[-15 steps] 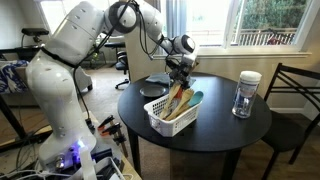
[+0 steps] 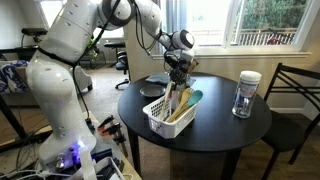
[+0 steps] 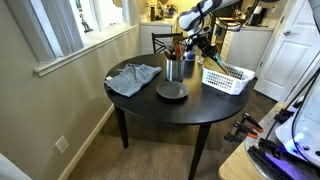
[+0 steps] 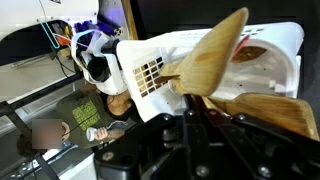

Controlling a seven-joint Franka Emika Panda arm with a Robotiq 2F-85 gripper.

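Observation:
A white slotted basket [image 2: 172, 127] stands on the dark round table, with wooden utensils and a teal utensil [image 2: 193, 99] sticking out of its top. Right above it, my gripper [image 2: 177, 84] points down, shut on a wooden utensil [image 2: 168, 101]. In the wrist view this wooden spoon [image 4: 215, 52] rises from between the dark fingers and covers part of the basket [image 4: 150, 62]. A second wooden utensil [image 4: 265, 108] lies to the right there. In exterior view 2 the gripper [image 3: 207, 52] is beside the basket's [image 3: 226, 82] far left corner; the grasp itself is too small to make out.
A black plate [image 3: 172, 89] and a blue-grey cloth [image 3: 133, 79] lie on the table. A silver holder [image 3: 175, 68] with utensils stands behind the plate. A white-lidded canister [image 2: 246, 94] is at the right. The table's front right is bare.
Below my gripper, the wooden utensil has shifted left and stands more upright than before. The basket, plate and canister stay where they were.

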